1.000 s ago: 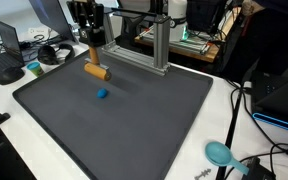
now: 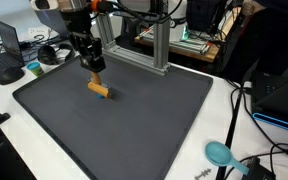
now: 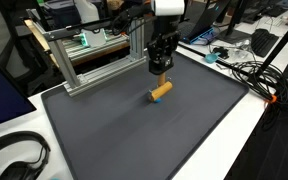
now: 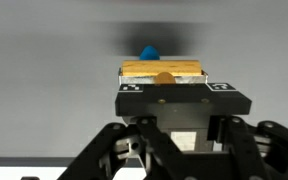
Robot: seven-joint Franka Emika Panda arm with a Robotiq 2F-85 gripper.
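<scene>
A wooden mallet hangs head-down from my gripper (image 2: pixel 93 68), which is shut on its handle (image 3: pixel 163 79). Its orange-tan cylindrical head (image 2: pixel 99 90) is low over the dark mat. In exterior view 2 a small blue object (image 3: pixel 156 99) shows just below and beside the mallet head (image 3: pixel 161 91). From the wrist, the blue object (image 4: pixel 149 52) peeks out past the edge of the wooden head (image 4: pixel 160 68). Exterior view 1 hides most or all of the blue object behind the head. Whether the head touches it, I cannot tell.
Around the mallet, the dark mat (image 2: pixel 134 118) is broadly clear. A metal frame (image 3: pixel 96 70) stands along one edge. Green cup (image 2: pixel 34 68) and laptop (image 2: pixel 4 58) lie beyond the mat, as do headphones (image 3: pixel 19 155) and cables (image 3: pixel 249 70).
My gripper has come down and towards the exterior view 1 camera with the mallet in it. The mallet head now covers the spot where the blue object was visible on the mat.
</scene>
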